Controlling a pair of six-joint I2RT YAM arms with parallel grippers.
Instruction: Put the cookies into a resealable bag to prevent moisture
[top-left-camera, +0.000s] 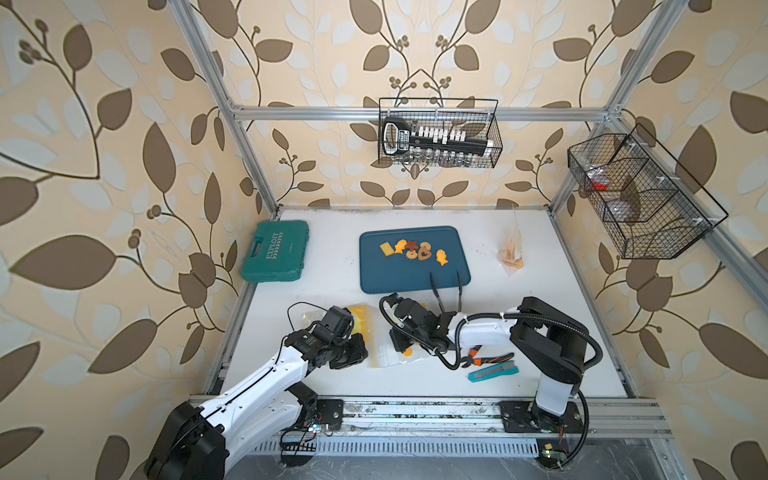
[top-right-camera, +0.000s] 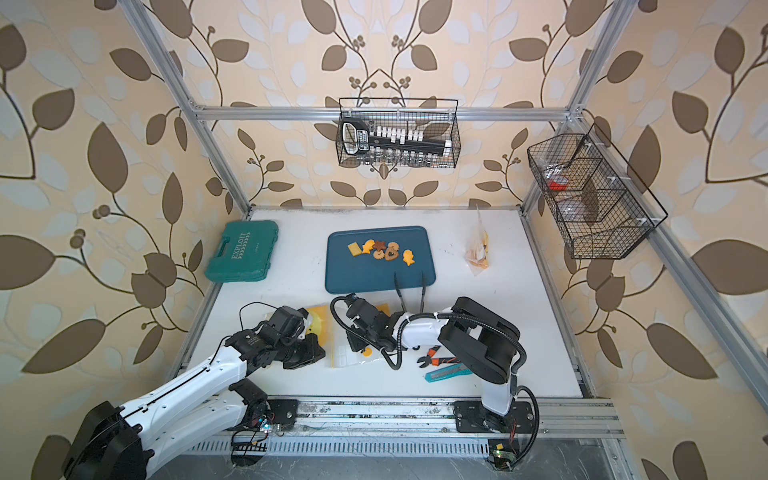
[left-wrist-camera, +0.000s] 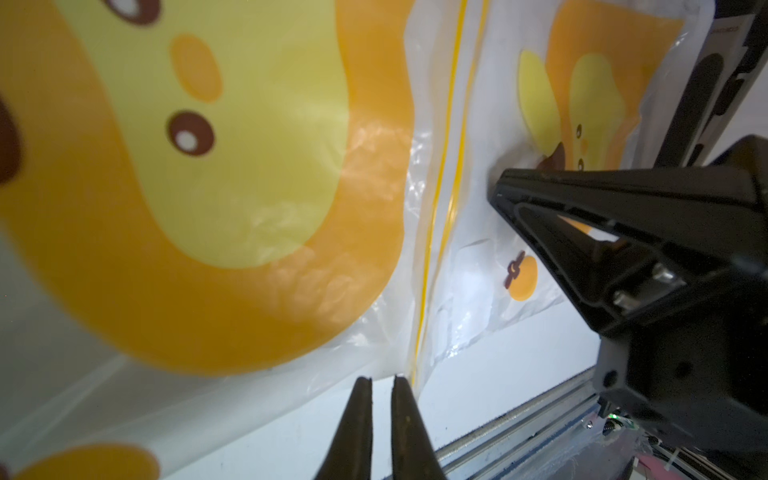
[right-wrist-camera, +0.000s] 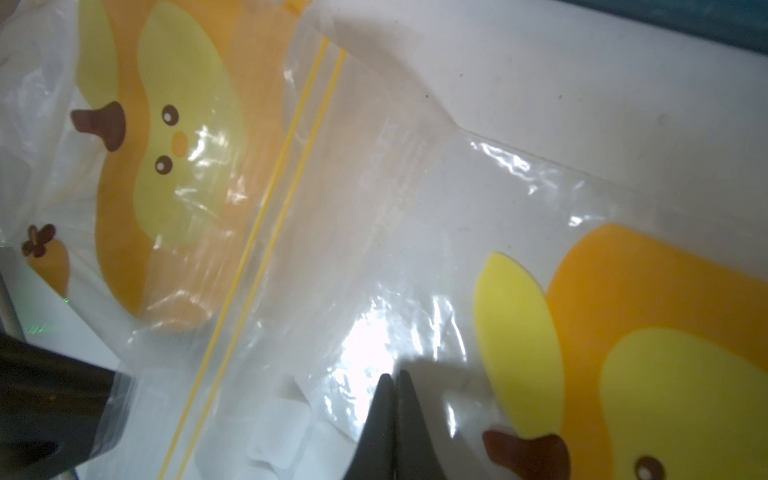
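Observation:
Cookies (top-left-camera: 411, 245) in several shapes lie on a dark blue tray (top-left-camera: 384, 278) at the back. In front of it, clear printed bag plastic with yellow creatures (right-wrist-camera: 196, 144) lies flat, crossed by a double yellow seal line (left-wrist-camera: 448, 160). Print shows on both sides of the seal; I cannot tell if it is one bag or two. My left gripper is slightly open by the seal's near end; whether plastic lies between its fingertips is unclear. My right gripper is shut over the clear plastic right of the seal, with nothing visible between its fingers.
Black tongs (top-left-camera: 436, 289) reach onto the tray's front edge. Red-handled pliers (top-left-camera: 489, 359) and a teal cutter (top-left-camera: 493, 371) lie under the right arm. A green case (top-left-camera: 277, 251) sits at left, a filled clear bag (top-left-camera: 510, 254) at right.

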